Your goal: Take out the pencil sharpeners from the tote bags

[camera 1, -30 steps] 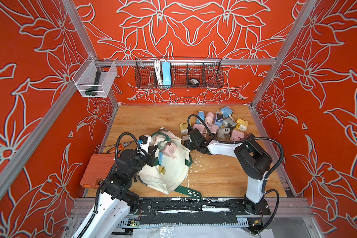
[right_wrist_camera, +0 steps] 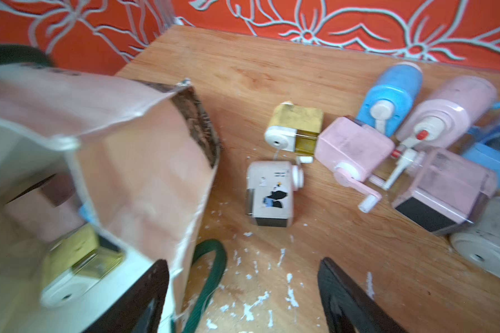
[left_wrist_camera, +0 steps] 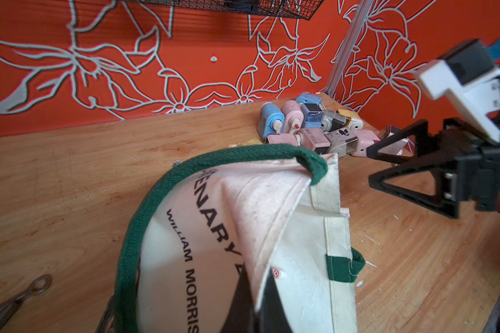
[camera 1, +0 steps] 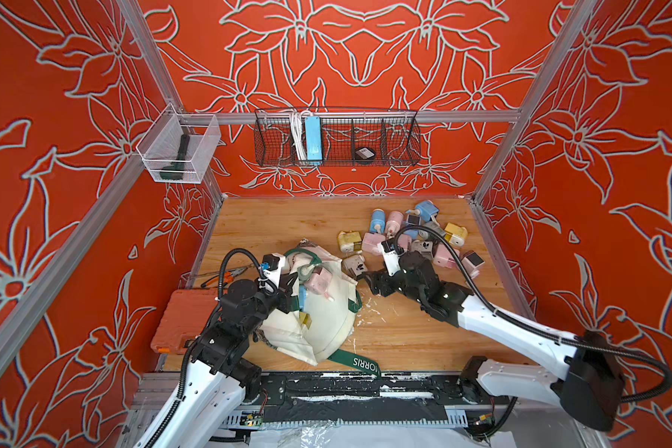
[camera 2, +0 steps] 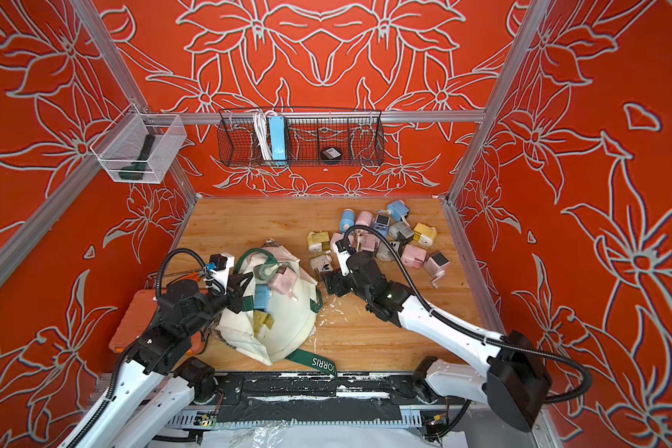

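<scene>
The cream tote bag (camera 1: 321, 328) with green straps lies open at centre-left, with pink, blue and yellow sharpeners (camera 2: 283, 280) inside. My left gripper is shut on its upper fabric edge. My right gripper is part open just right of the bag's mouth, with nothing between its fingers. A grey sharpener (right_wrist_camera: 269, 194) stands on the table ahead of it; a yellow one (right_wrist_camera: 83, 263) shows inside the bag.
Several loose sharpeners (camera 1: 448, 254) crowd the back right of the table. An orange case (camera 1: 179, 321) and scissors lie at the left. The back left is clear; a wire basket (camera 1: 380, 142) hangs behind.
My right arm has swung its elbow right and toward the front, and its gripper has shifted right, away from the bag. The left arm and bag look unchanged.
</scene>
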